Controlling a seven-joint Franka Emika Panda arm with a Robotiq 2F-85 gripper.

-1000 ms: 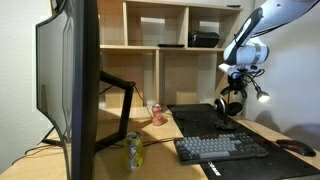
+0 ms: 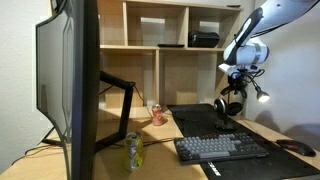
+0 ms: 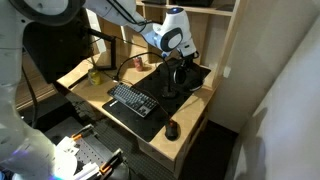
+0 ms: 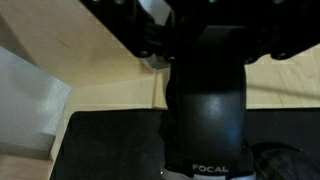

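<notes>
Black headphones [image 4: 210, 120] marked FOCAL fill the middle of the wrist view, close up. My gripper [image 2: 239, 84] is shut on their upper part, and the headband runs between the fingers at the top of the wrist view. In exterior view 1 the earcups of the headphones [image 2: 235, 105] hang below the gripper, above the right side of the desk. From the other side, the headphones [image 3: 181, 75] appear under the arm near the desk's back corner. Dark shapes merge beneath them, so I cannot tell whether they touch anything there.
A keyboard [image 2: 220, 147] lies on the black mat [image 3: 142, 126], with a mouse [image 3: 172, 130] near the mat's front end. A yellow can [image 2: 134, 151] and a red can [image 2: 157, 116] stand left of it. A large monitor [image 2: 82, 90] and wooden shelves [image 2: 146, 32] bound the desk.
</notes>
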